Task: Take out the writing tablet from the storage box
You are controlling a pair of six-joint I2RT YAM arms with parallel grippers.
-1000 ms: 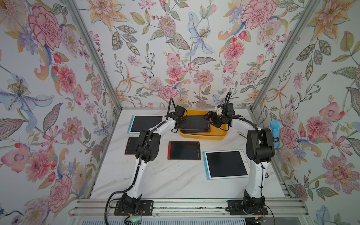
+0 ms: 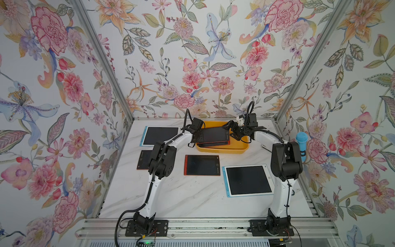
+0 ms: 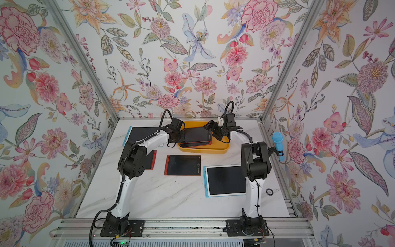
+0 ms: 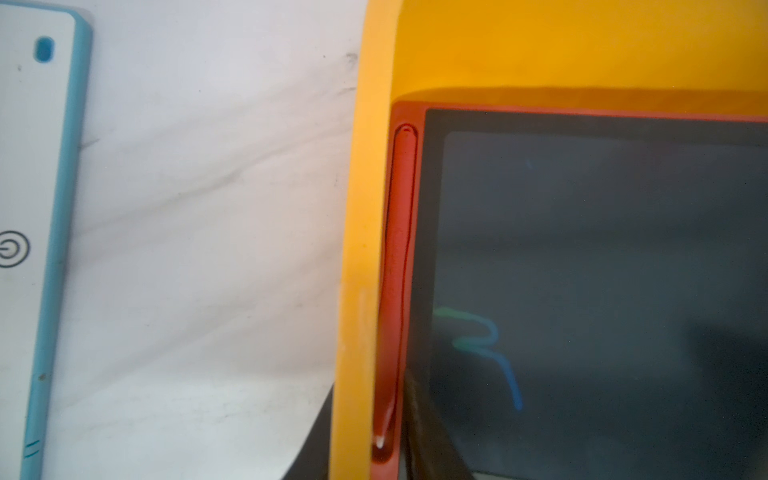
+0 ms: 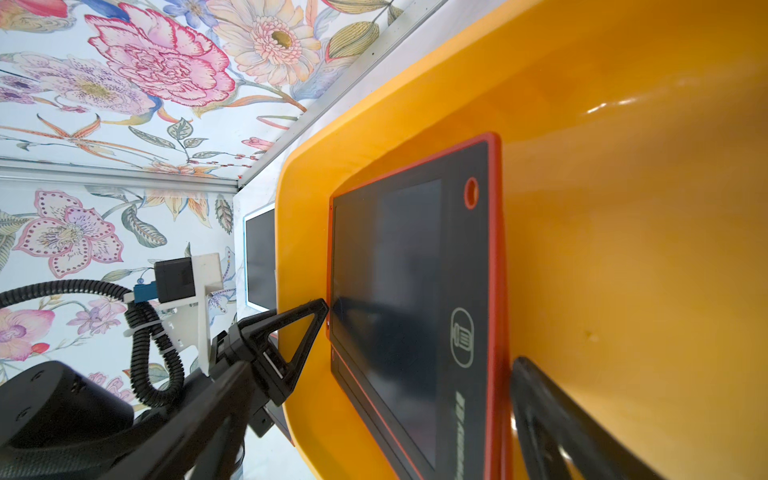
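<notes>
A red-framed dark tablet (image 5: 392, 264) lies in the yellow storage box (image 2: 224, 151), on top of another red-framed tablet (image 5: 372, 420). My left gripper is part open at the box's left wall; its blurred fingers (image 4: 424, 432) stand either side of that wall and the upper tablet's red edge, which holds a red stylus (image 4: 400, 224). On the right, my right gripper is open, with one of its fingers (image 5: 544, 416) just beyond the tablet's right edge. Whether that finger touches the tablet, I cannot tell.
A red-edged tablet (image 2: 202, 165) lies in front of the box. Blue-and-white tablets rest at the front right (image 2: 249, 180) and back left (image 2: 162, 136); a further dark tablet (image 2: 144, 159) is partly under the left arm. The box's right part is empty, and the front-left table is clear.
The box and the tablets in it have shifted very slightly left. The right arm has moved a little, while the left arm looks nearly still.
</notes>
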